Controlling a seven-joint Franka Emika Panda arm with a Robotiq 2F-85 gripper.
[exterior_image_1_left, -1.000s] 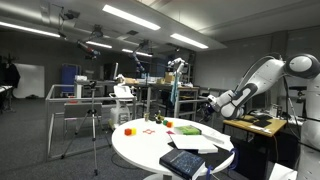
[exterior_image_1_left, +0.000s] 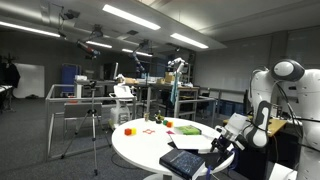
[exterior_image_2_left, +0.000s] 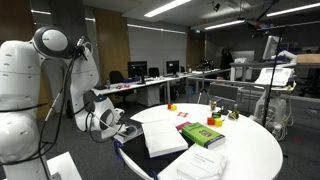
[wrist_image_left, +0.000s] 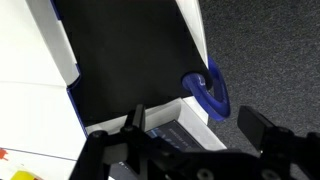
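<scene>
My gripper reaches in from the bottom of the wrist view, its dark fingers (wrist_image_left: 133, 122) spread apart and nothing visibly held between them. Beyond them lies a flat black surface (wrist_image_left: 125, 55) with white edging, and a blue curved handle or clamp (wrist_image_left: 208, 97) sits at its edge. In exterior view 1 the white arm is bent low at the table's right side, with the gripper (exterior_image_1_left: 222, 146) near the rim. From exterior view 2 the gripper (exterior_image_2_left: 126, 131) appears low at the table's left; its fingertips are too small to make out there.
On the round white table (exterior_image_1_left: 140, 146) are a black case (exterior_image_1_left: 186, 162), a green box (exterior_image_2_left: 203, 137) and white boxes (exterior_image_2_left: 203, 164). Small red and yellow items (exterior_image_2_left: 215, 122) stand farther back. Dark floor (wrist_image_left: 270, 50) shows beside the table. Bare tabletop (exterior_image_2_left: 252, 140) lies to the right in exterior view 2.
A second ago the arm was raised behind the table's right side. Since then it has swung down towards the near right rim.
</scene>
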